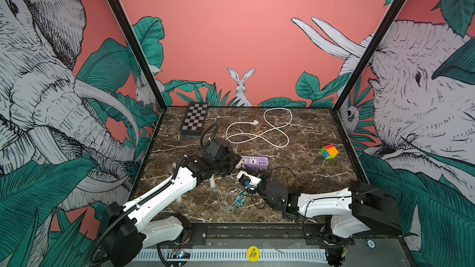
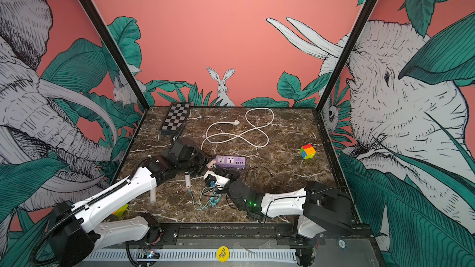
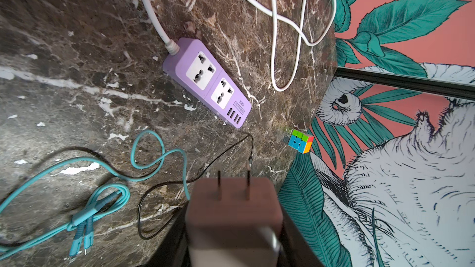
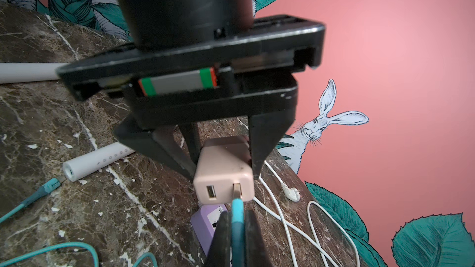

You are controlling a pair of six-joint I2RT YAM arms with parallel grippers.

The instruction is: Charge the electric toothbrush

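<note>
A pink charger block with two ports is held between the fingers of my left gripper; its two prongs point away in the left wrist view. My right gripper is shut on the teal cable's USB plug (image 4: 238, 217). The plug's metal tip meets the charger's right-hand port; how deep it sits cannot be told. The whitish toothbrush handle (image 4: 99, 160) lies on the table, the cable's small connector (image 4: 51, 185) at its base. The purple power strip (image 3: 212, 84) lies below and beyond the charger, both its sockets empty.
A thin black cable (image 3: 198, 174) and a bundled part of the teal cable (image 3: 91, 212) lie near the arms. White cord (image 1: 262, 136) loops at the back. A chessboard case (image 1: 194, 117) and a colored cube (image 1: 329, 151) stand apart. Another white cylinder (image 4: 29, 72) lies left.
</note>
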